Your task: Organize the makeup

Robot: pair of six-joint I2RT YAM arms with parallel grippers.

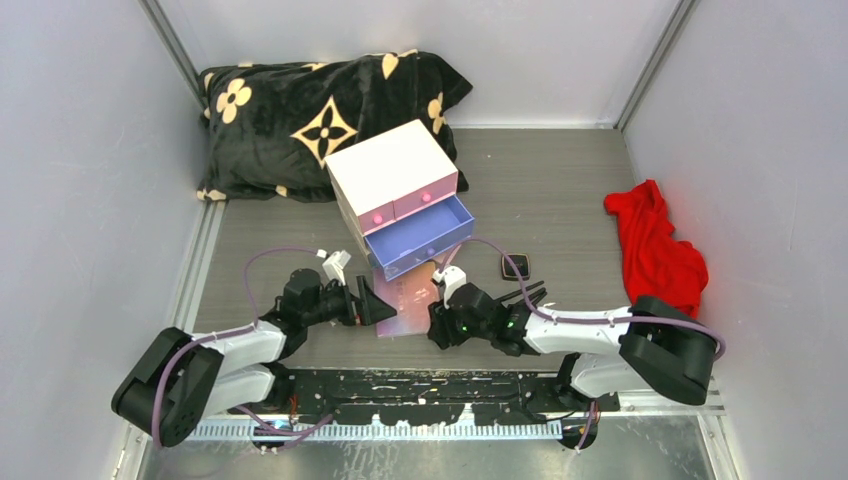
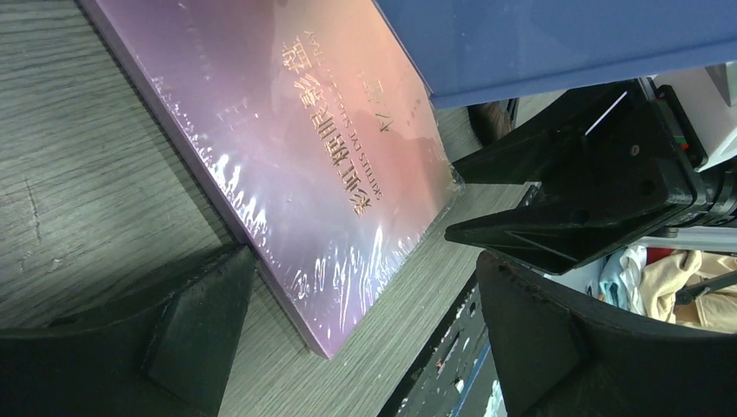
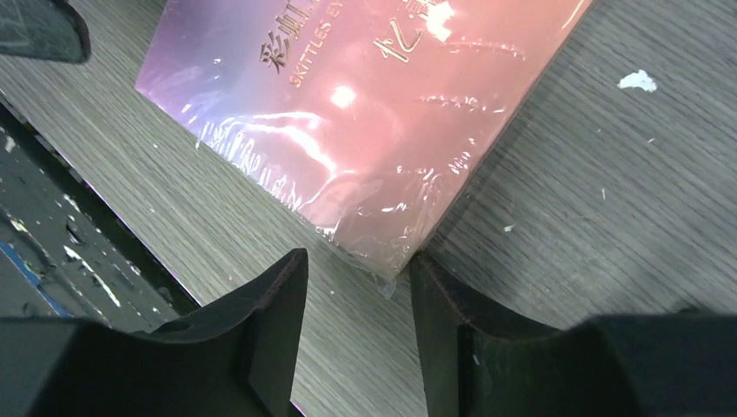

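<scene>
A pink-purple palette box (image 1: 400, 305) in plastic wrap lies flat under the front of the organizer's open blue drawer (image 1: 420, 235). My left gripper (image 1: 375, 305) is open at its left end; in the left wrist view its fingers straddle the near corner. My right gripper (image 1: 437, 318) is open at the other end, its fingertips at the wrapped corner of the box (image 3: 382, 208). The white organizer (image 1: 390, 165) has two shut pink drawers above the blue one.
A black square compact (image 1: 515, 266) and dark slim items lie right of the organizer. A red cloth (image 1: 655, 250) is by the right wall, a black patterned pillow (image 1: 270, 130) at the back. The table's left part is clear.
</scene>
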